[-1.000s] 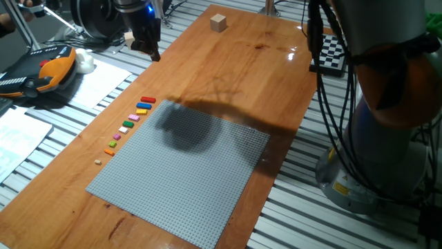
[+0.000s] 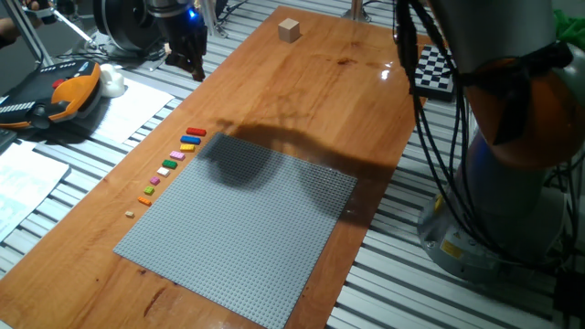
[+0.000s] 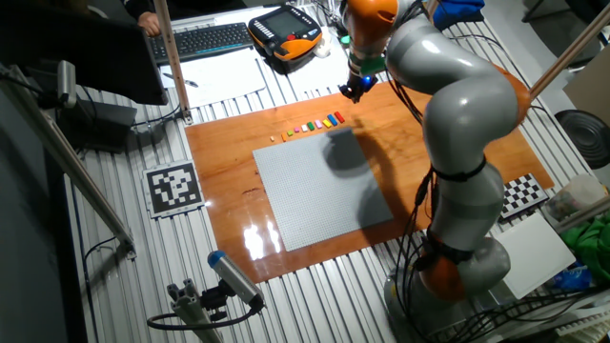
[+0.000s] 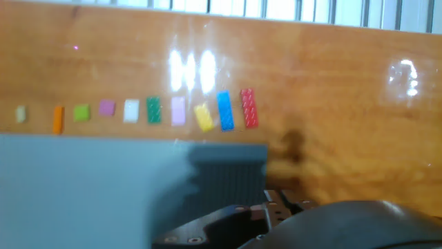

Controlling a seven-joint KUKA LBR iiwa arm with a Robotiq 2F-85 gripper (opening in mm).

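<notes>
My gripper [image 2: 198, 77] hangs high over the far left edge of the table, clear of everything on it. Only part of its dark fingers [image 4: 276, 207] enters the wrist view at the bottom, and their opening cannot be made out. A row of small bricks lies on the wood beside the grey baseplate [image 2: 239, 219]. At one end are the red brick [image 4: 249, 108], the blue brick [image 4: 225, 111] and the yellow brick [image 4: 204, 117]. Further along come a green brick [image 4: 153, 110], a white brick [image 4: 131, 111] and an orange brick [image 4: 58, 120]. The baseplate is bare.
A wooden cube [image 2: 289, 31] stands at the table's far end. A teach pendant [image 3: 285, 38] lies beyond the bricks, off the wood. The checkered board [image 3: 522, 194] sits near the arm's base. Wide bare wood lies between cube and baseplate.
In exterior view 1 my gripper has shifted slightly left during the last second, and the arm and its shadow have moved left too. Bricks and baseplate are unmoved.
</notes>
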